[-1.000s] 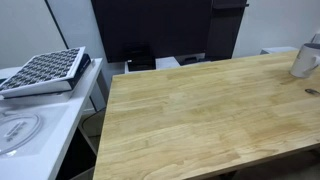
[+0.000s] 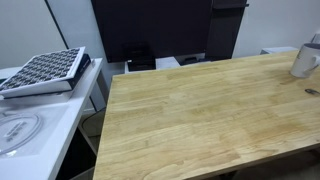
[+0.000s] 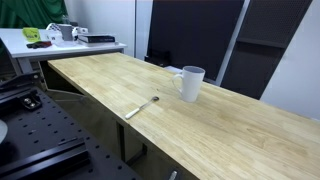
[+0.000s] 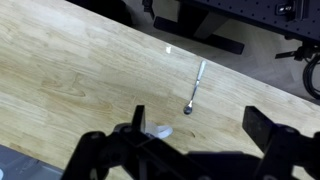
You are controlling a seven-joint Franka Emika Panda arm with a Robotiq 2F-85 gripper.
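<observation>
A white mug (image 3: 190, 83) stands upright on the wooden table (image 3: 230, 125). In exterior view 1 the mug (image 2: 304, 62) is at the far right, partly cut by the frame edge. On the bare wood near it lies a spoon (image 3: 143, 106) with a light handle and dark bowl. From the wrist view I look down on the spoon (image 4: 195, 87), beyond my fingertips. My gripper is open, its two dark fingers wide apart with nothing between them. Part of the mug (image 4: 158, 130) shows beside the left finger. Neither exterior view shows the gripper clearly.
A white side table (image 2: 45, 135) with a patterned box (image 2: 45, 70) stands left of the wooden table. A black perforated base (image 3: 75, 130) borders the table's near side. Much of the wooden top is clear.
</observation>
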